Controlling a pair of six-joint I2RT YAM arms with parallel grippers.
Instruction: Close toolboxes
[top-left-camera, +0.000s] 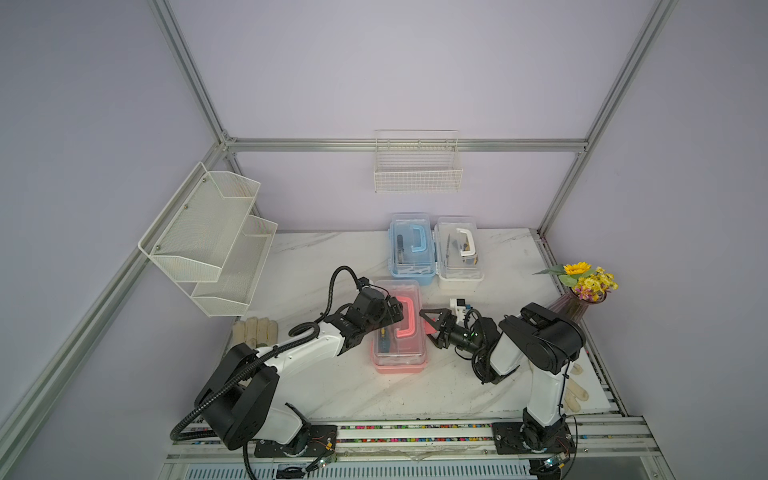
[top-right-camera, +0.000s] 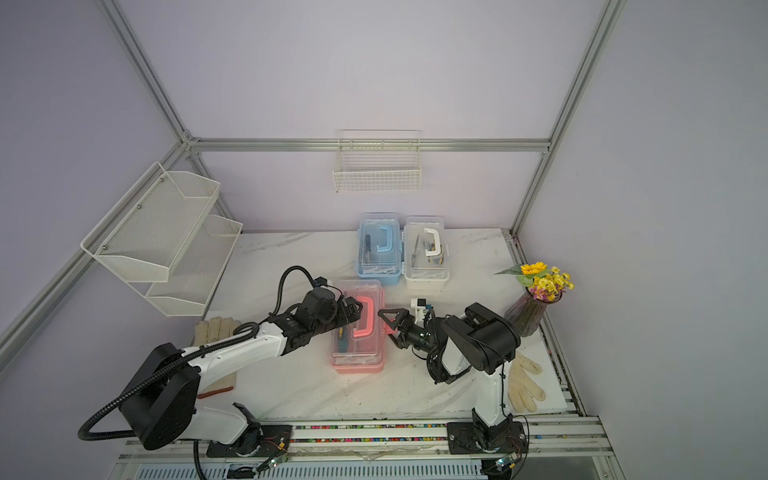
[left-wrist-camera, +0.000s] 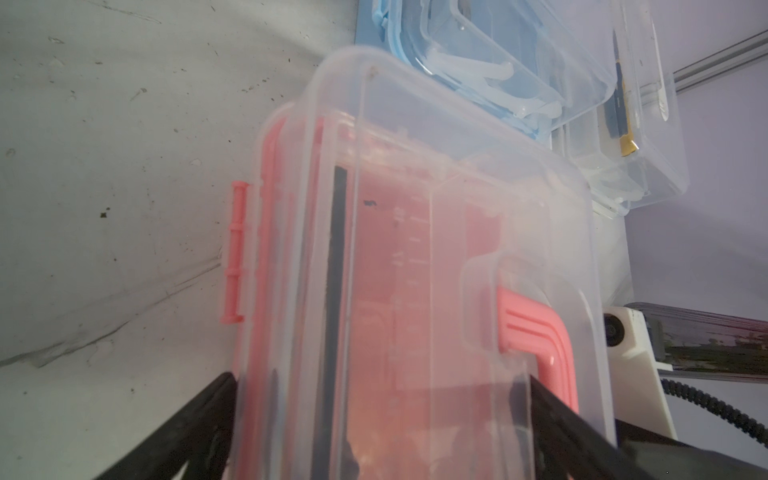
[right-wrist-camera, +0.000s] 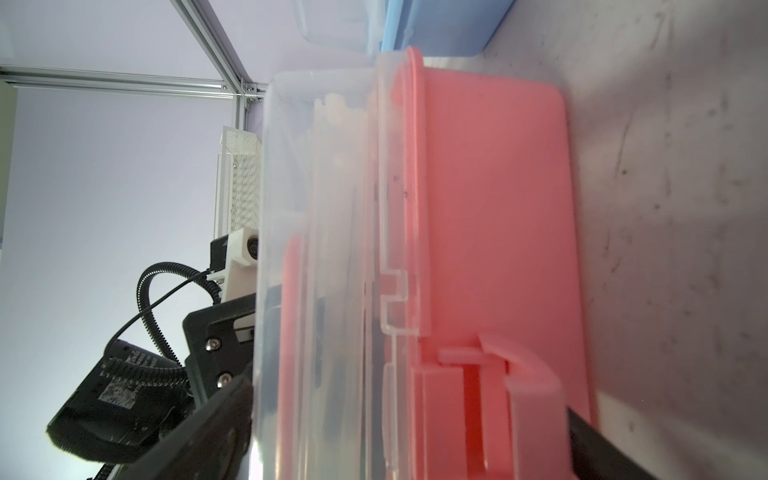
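Observation:
A pink toolbox (top-left-camera: 400, 358) with a clear lid (left-wrist-camera: 400, 200) stands mid-table, its lid lying down over the base. My left gripper (top-left-camera: 397, 310) is over the lid's left part, beside the pink handle (left-wrist-camera: 544, 336); its fingers (left-wrist-camera: 188, 436) are apart. At the box's right side, my right gripper is open, its fingers (right-wrist-camera: 220, 436) spread around the lid edge and the pink latch (right-wrist-camera: 528, 408). The latch juts outward from the side wall; whether it grips the lid's rim I cannot tell. The blue toolbox (top-left-camera: 412, 248) and white toolbox (top-left-camera: 458, 252) sit behind, lids down.
A vase of flowers (top-left-camera: 588, 288) stands at the right edge. Gloves (top-right-camera: 524, 384) lie at the right, with another pair (top-right-camera: 216, 328) at the left. A mesh shelf (top-left-camera: 212, 240) hangs on the left. The front table strip is bare.

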